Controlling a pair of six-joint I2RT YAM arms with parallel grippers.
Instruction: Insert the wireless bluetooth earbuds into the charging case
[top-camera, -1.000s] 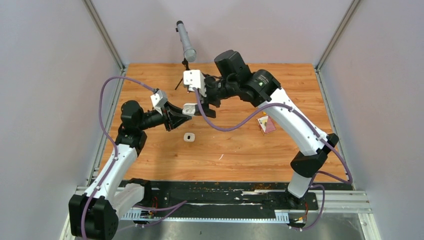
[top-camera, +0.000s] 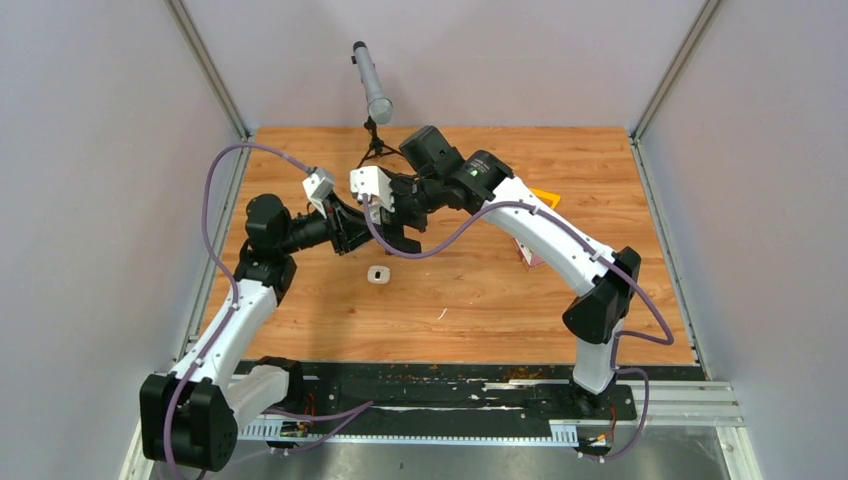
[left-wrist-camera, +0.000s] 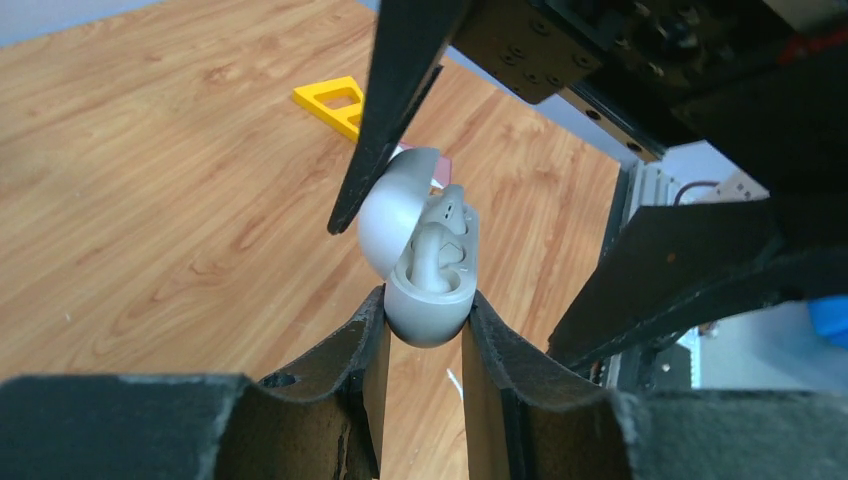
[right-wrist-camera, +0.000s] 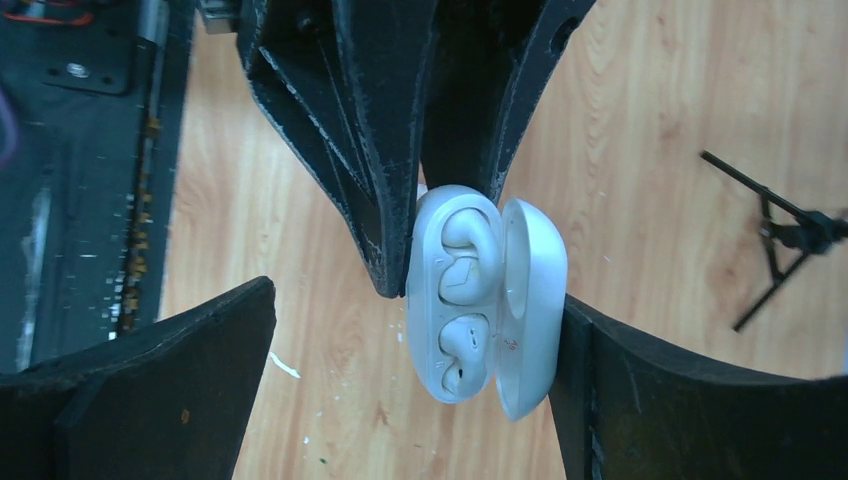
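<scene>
The white charging case (left-wrist-camera: 430, 310) is held in my left gripper, shut on one end of it. Its lid (right-wrist-camera: 535, 300) stands open, and two white earbuds (right-wrist-camera: 468, 250) show in their recesses in the right wrist view. My right gripper is open around the case, one finger reaching close to or against the lid side; contact is unclear. In the top view both grippers meet above the left middle of the table, the case mostly hidden by the right arm.
A yellow triangular piece (left-wrist-camera: 315, 95) and a pink card-like item (top-camera: 530, 255) lie on the right of the table. A small white square (top-camera: 378, 275) lies below the grippers. A tripod-mounted grey tube (top-camera: 370, 80) stands at the back.
My right arm has shifted left and toward the front over the case, hiding it from above. My left arm has moved slightly, its wrist a little higher in the top view.
</scene>
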